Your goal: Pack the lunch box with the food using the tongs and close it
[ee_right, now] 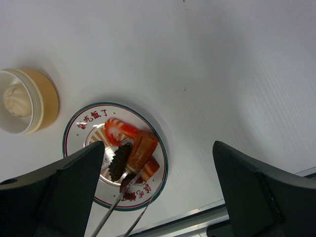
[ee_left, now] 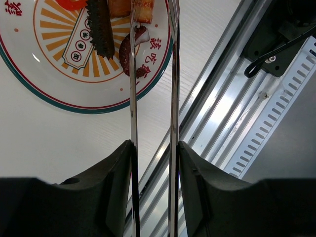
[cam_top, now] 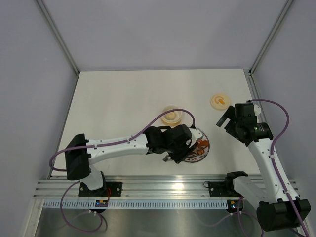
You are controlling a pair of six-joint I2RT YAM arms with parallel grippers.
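A plate (ee_right: 84,143) holds a shrimp (ee_right: 120,128), a brown piece (ee_right: 144,147), a dark spiky piece (ee_left: 101,29), a striped piece (ee_right: 149,171) and an octopus tentacle (ee_left: 126,52). My left gripper is shut on a pair of long metal utensils, which reach over the plate; whether food is between their tips cannot be seen clearly. A beige round container (ee_right: 45,98) with a bun (ee_right: 17,101) stands beside the plate. My right gripper (cam_top: 224,121) hangs open and empty to the right of the plate.
A round lid (cam_top: 220,98) with an orange item lies at the back right. The left and back of the white table are otherwise clear. A metal rail (ee_left: 207,98) runs along the front edge, close to the plate.
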